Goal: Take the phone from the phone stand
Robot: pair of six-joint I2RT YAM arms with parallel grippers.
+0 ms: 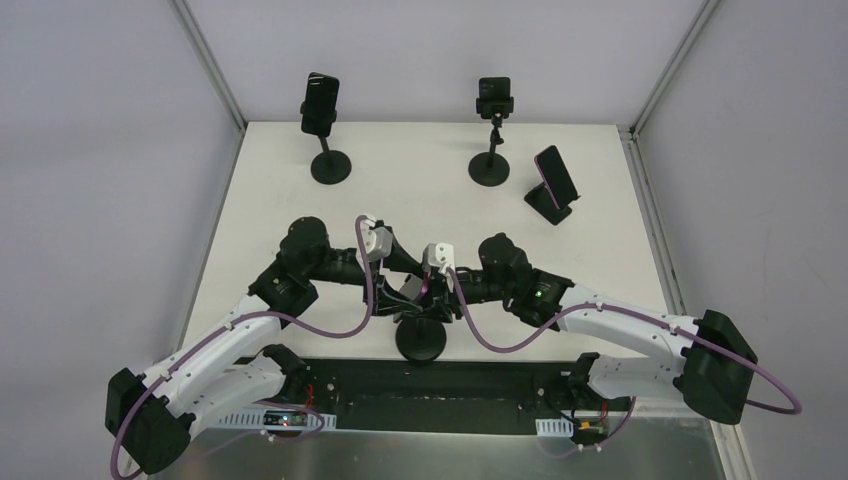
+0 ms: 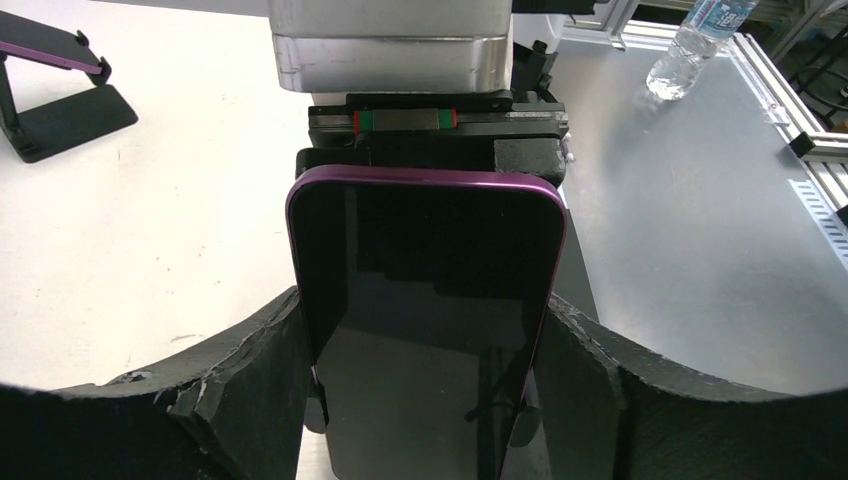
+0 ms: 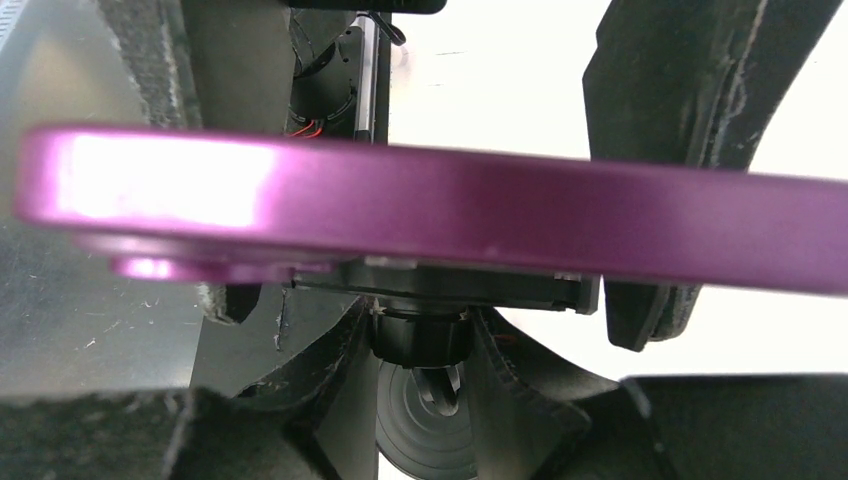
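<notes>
A purple-rimmed phone (image 2: 425, 320) (image 3: 450, 210) is at the front centre, on a stand whose round black base (image 1: 420, 340) rests by the table's front edge. Both grippers close in on it from either side. In the left wrist view the phone fills the space between my left gripper's fingers; whether they press on it is unclear. In the right wrist view the phone's edge crosses close to the camera, above the stand's mount (image 3: 420, 335), with my right gripper's fingers (image 3: 330, 410) around that mount; their grip is hard to tell.
Two stands with devices, a tall left one (image 1: 320, 100) and a middle one (image 1: 494, 97), stand at the back. A tilted phone (image 1: 555, 175) sits on a stand at the back right. The table's middle behind the arms is clear. A water bottle (image 2: 690, 50) shows in the left wrist view.
</notes>
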